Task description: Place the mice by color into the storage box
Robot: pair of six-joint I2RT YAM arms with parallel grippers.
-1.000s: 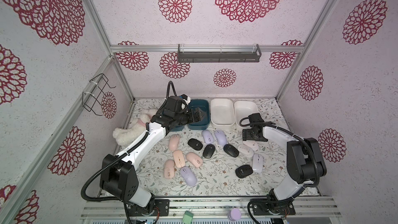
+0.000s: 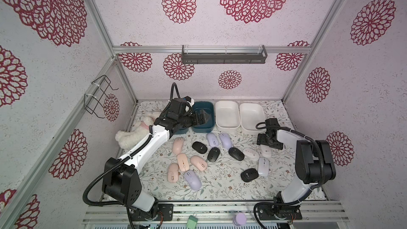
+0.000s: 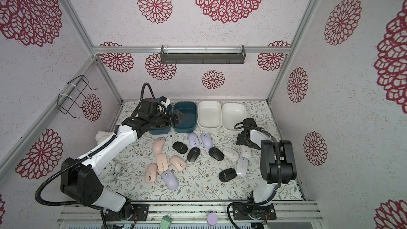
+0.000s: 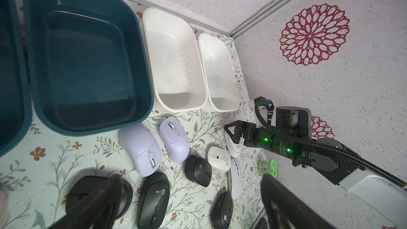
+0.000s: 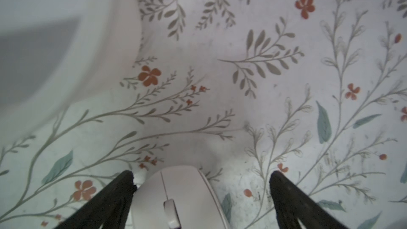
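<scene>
Mice in pink, lavender, black and white lie scattered on the floral table. My right gripper is open low over a white mouse (image 5: 178,203) near the right white box (image 3: 234,106); the mouse's front sits between the blurred fingers. Other white mice include one (image 4: 218,159) beside it. My left gripper hangs open in front of the teal box (image 4: 84,72), above black mice (image 4: 152,199) and lavender mice (image 4: 140,148), holding nothing. A second white box (image 2: 227,114) stands between teal and right white boxes.
A white plush toy (image 2: 127,137) lies at the far left, partly behind the left arm. A grey shelf (image 2: 223,59) hangs on the back wall. The front middle of the table (image 2: 224,186) is clear.
My right gripper has moved rightward and slightly toward the front, and the white mouse under it appears shifted rightward. The left arm is unchanged.
</scene>
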